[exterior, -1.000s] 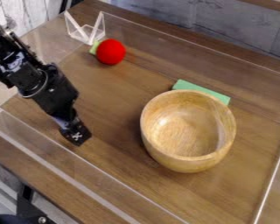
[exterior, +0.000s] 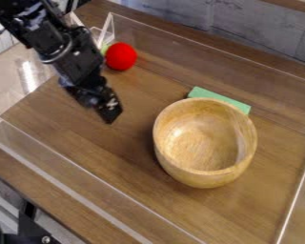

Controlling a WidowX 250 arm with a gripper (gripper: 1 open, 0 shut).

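My gripper (exterior: 99,103) hangs over the left part of the wooden table (exterior: 91,162), angled down toward the right, left of the bowl and below the red ball. I cannot tell whether its fingers are open or shut. A wooden bowl (exterior: 200,152) sits at the right, looking empty inside. The red ball (exterior: 121,56) lies at the back left, with something light green beside it, partly hidden by my arm.
A green flat object (exterior: 221,100) lies behind the bowl. A grey wall (exterior: 232,29) bounds the back. The middle and front of the table are clear.
My arm and gripper have risen and moved toward the back of the table and slightly right, from the lower left. The bowl and red ball have not moved.
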